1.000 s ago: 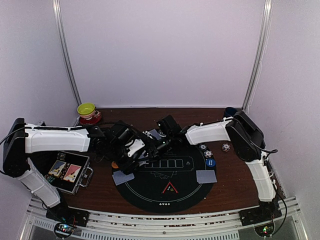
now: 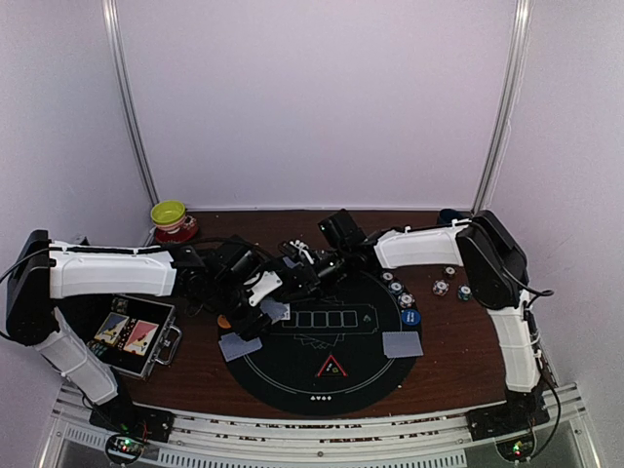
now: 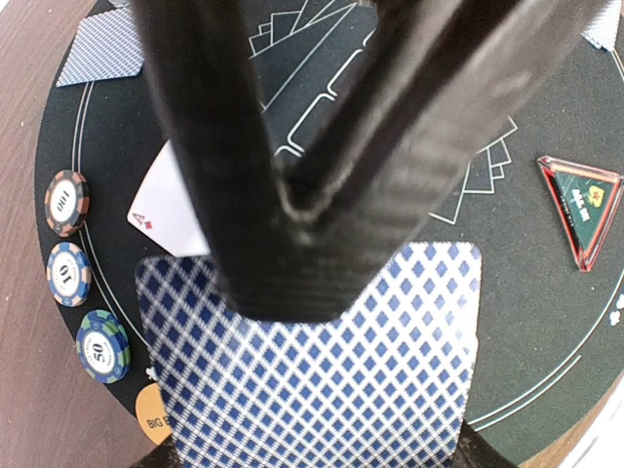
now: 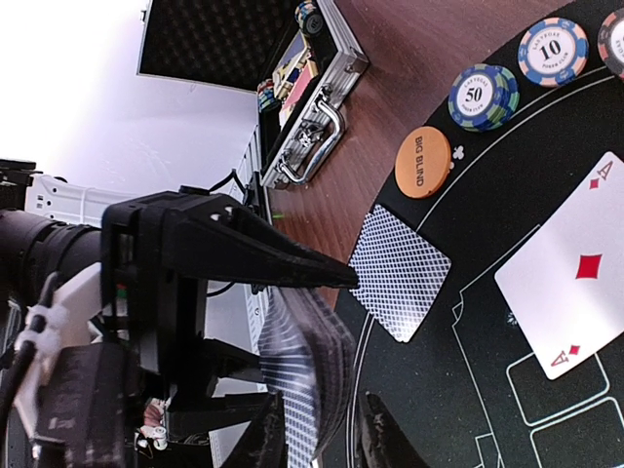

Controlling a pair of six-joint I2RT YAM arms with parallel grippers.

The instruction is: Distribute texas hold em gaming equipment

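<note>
In the left wrist view, a blue-and-white diamond-backed deck of cards (image 3: 322, 380) is gripped by my left gripper. The right wrist view shows the same deck edge-on (image 4: 327, 361), held above the mat. Close by it stands my right gripper, its fingers apart and holding no card that I can make out. A face-up ace of diamonds (image 4: 575, 278) lies on the round black mat (image 2: 292, 375). Face-down cards rest at the mat's left (image 2: 240, 346) and right (image 2: 402, 344). Both grippers nearly meet over the mat's upper left in the top view.
An orange big blind button (image 4: 424, 162) and several chips (image 3: 103, 346) line the mat's rim. A red-edged triangular marker (image 2: 331, 366) lies near its front. The open metal case (image 2: 136, 336) is at left; stacked bowls (image 2: 169, 214) stand behind it.
My right arm has shifted right, its gripper drawing slightly off the left one. More of the pale card beneath them shows in the top view. The left arm stays nearly still.
</note>
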